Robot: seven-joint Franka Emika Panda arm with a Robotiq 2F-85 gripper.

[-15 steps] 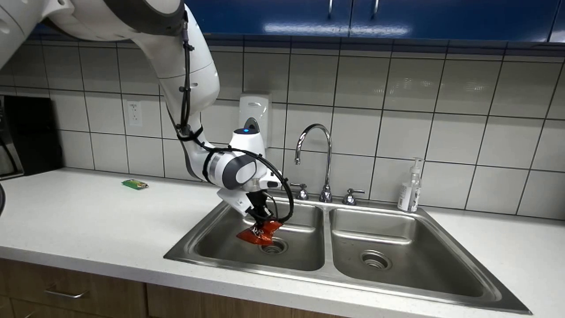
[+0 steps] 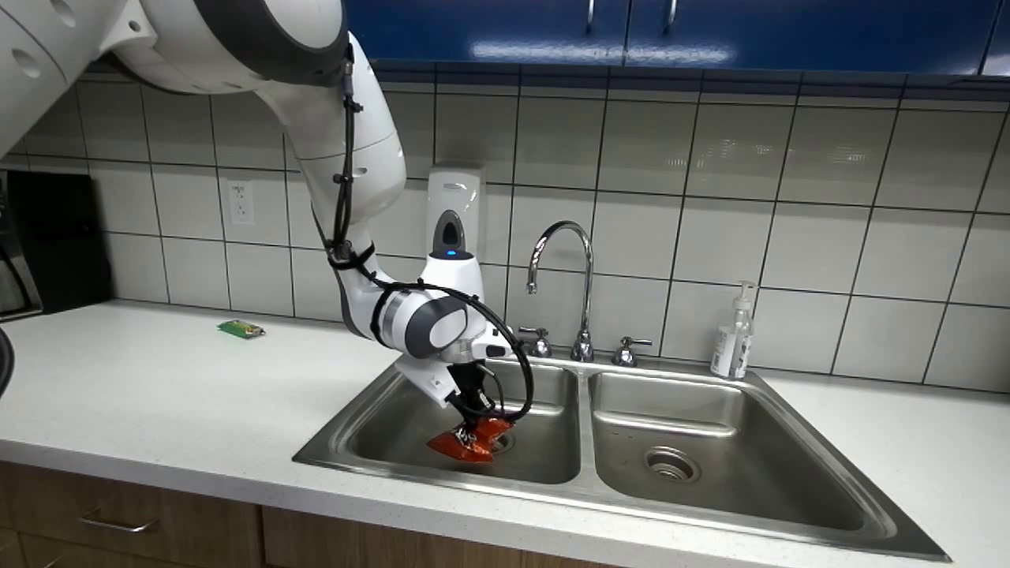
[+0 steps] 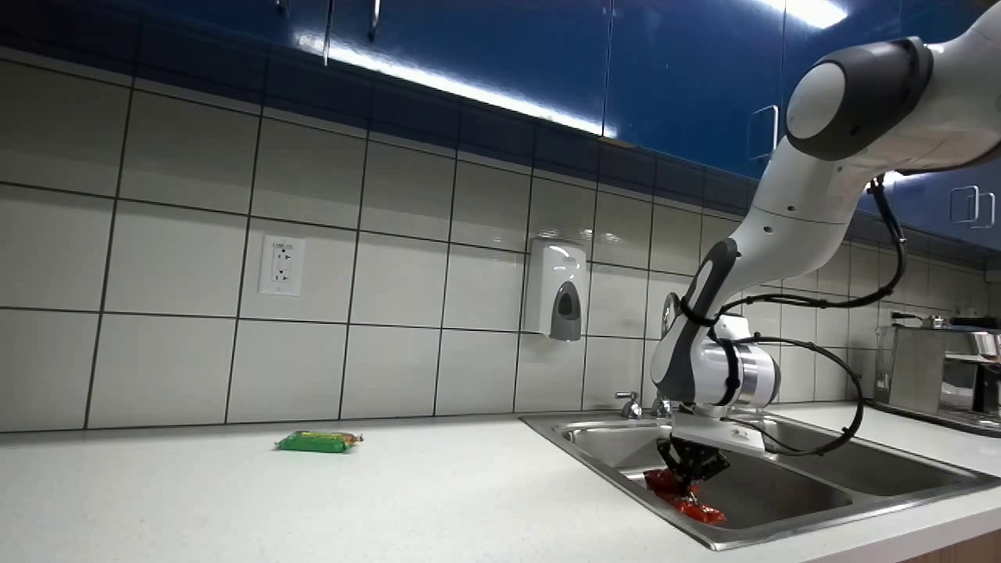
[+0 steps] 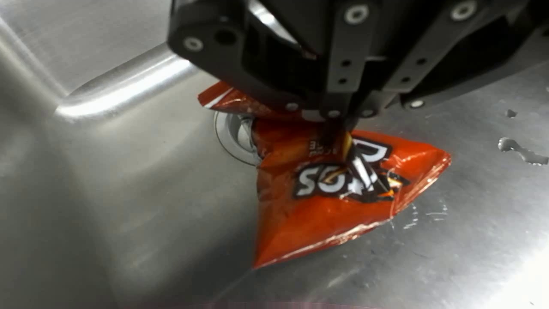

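A crumpled orange-red chip bag (image 4: 303, 221) is pinched near its middle by my gripper, whose fingers are shut on the folded foil. In exterior view 1 the bag (image 2: 470, 442) is down inside the left sink basin (image 2: 379, 445), partly covering its drain. Exterior view 2 shows the bag (image 3: 699, 508) below the black gripper (image 3: 687, 483), close to the basin's near side. Whether its underside touches the basin floor I cannot tell.
A small green packet (image 2: 241, 328) lies on the counter left of the sink. Behind the basins rises a curved faucet (image 2: 585, 284) with two handles. A pump bottle (image 2: 734, 341) stands at the back right. The right basin (image 2: 701, 426) is empty.
The arm has come lower and slightly right in exterior view 1. The bag moved with it, deeper into the left basin, and now hides more of the drain.
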